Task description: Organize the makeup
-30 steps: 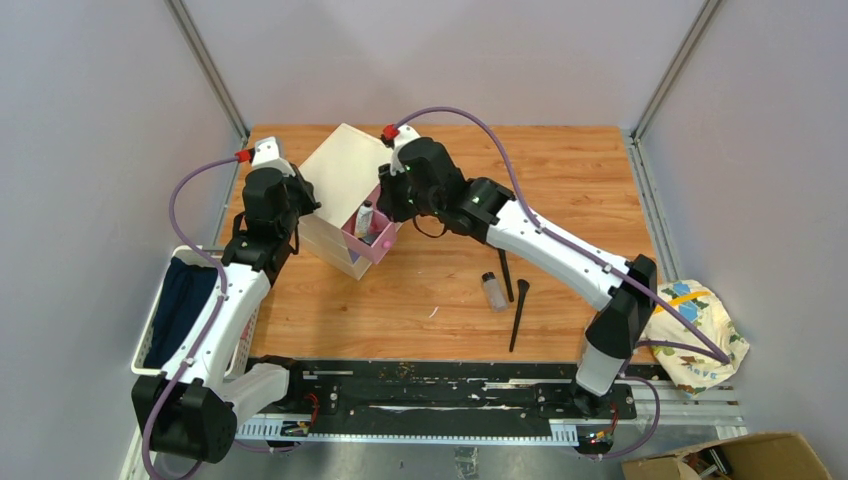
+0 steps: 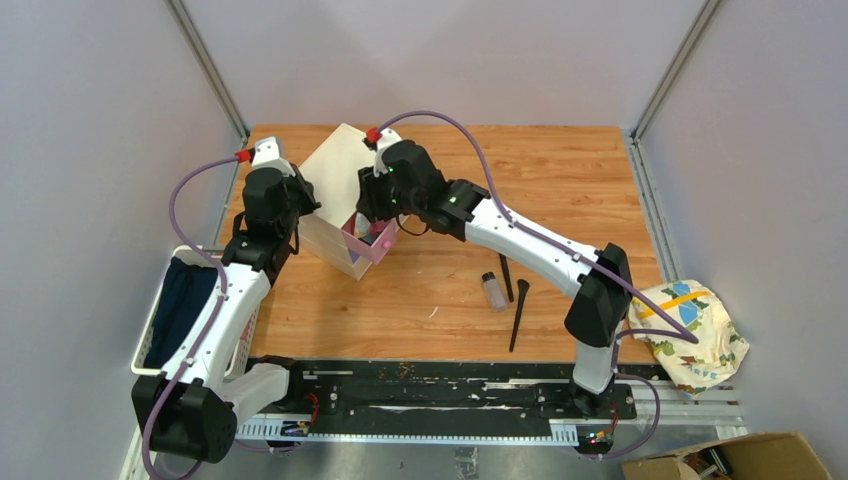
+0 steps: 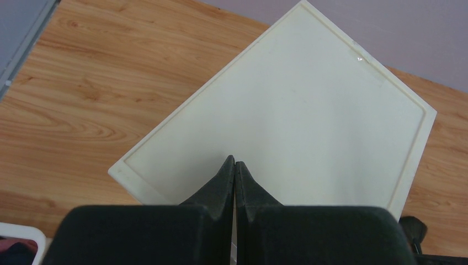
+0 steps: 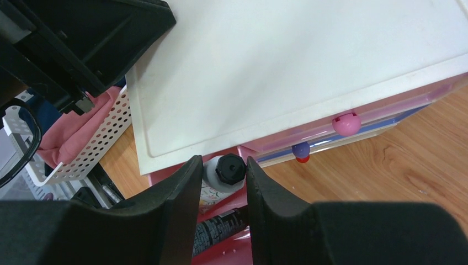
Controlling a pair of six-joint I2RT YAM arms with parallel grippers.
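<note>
A white drawer box [image 2: 340, 165] stands at the table's left, its pink drawer [image 2: 384, 246] pulled out. Inside that drawer a white bottle with a black cap [image 4: 230, 169] leans beside a dark printed tube [image 4: 222, 231]. My right gripper is over the drawer, fingers part open, with the capped end of the bottle showing between its fingers. Whether both pads touch it cannot be made out. Against the box's left side, my left gripper is shut with nothing showing between its tips. On the table lie a small clear bottle [image 2: 494, 292] and a black brush [image 2: 518, 315].
Another dark stick [image 2: 506, 278] lies by the brush. A white basket [image 2: 146, 325] with dark cloth is at the left edge, a patterned bag [image 2: 715, 335] at the right. Bare wood covers the table's back right part. Two closed drawers with a pink knob [image 4: 346, 125] and a blue knob [image 4: 301, 149] show.
My right gripper has moved left over the open drawer, covering most of the white bottle in the top view. The left arm and the box have stayed still.
</note>
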